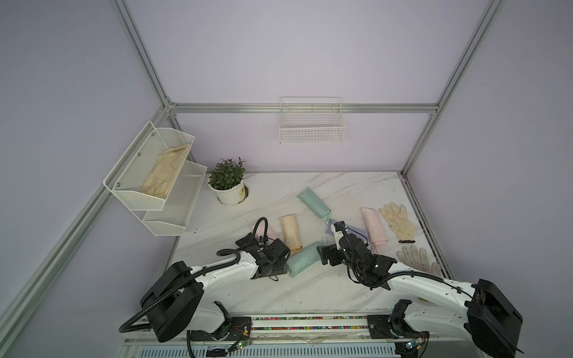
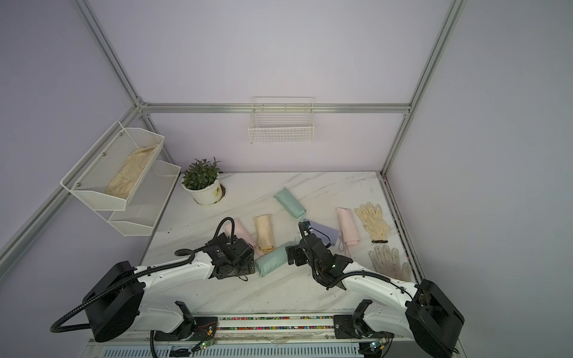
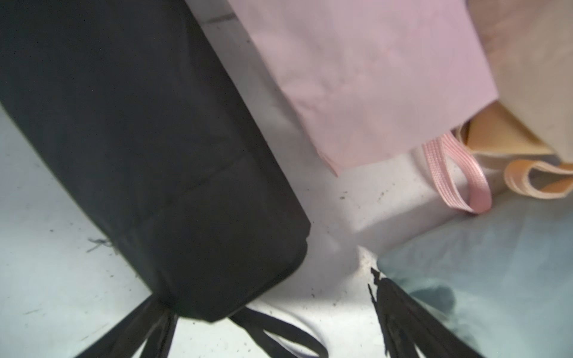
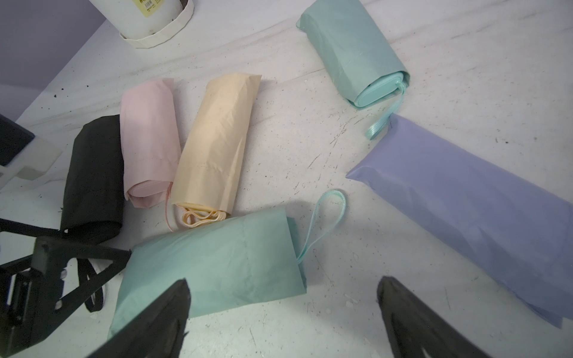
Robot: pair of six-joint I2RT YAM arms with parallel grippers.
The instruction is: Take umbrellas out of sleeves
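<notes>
Seen from my left wrist, the black sleeved umbrella (image 3: 179, 167) lies at a slant, its strap loop (image 3: 286, 334) trailing from the near end. My left gripper is open over this end, with nothing gripped. To its right is the near mint-green sleeved umbrella (image 4: 220, 265), whose loop points right. Over the right end of that green umbrella hangs my right gripper, open and empty. Pink (image 4: 152, 140) and beige (image 4: 215, 143) sleeved umbrellas lie behind. A second green one (image 4: 358, 53) and a lavender piece (image 4: 471, 197) lie farther right.
Another pink roll (image 1: 374, 226) and two gloves (image 1: 398, 222) occupy the table's right side. A potted plant (image 1: 227, 179) stands at back left, beside a wall rack (image 1: 164, 173) holding beige cloth. The front strip of table is clear.
</notes>
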